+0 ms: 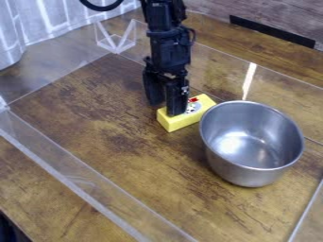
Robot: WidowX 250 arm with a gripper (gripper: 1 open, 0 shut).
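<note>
A yellow box [179,118] with a red and white label lies on the wooden table, left of a large steel bowl [251,145]. My black gripper [168,104] reaches down from the top centre to the box's upper left part, covering some of it. Its fingers are dark and overlapping, so whether they touch or grip the box cannot be told.
The wooden table [89,142] is clear to the left and front. A clear plastic piece [116,36] stands at the back left, with more clear plastic at the far left and a dark edge at the back right.
</note>
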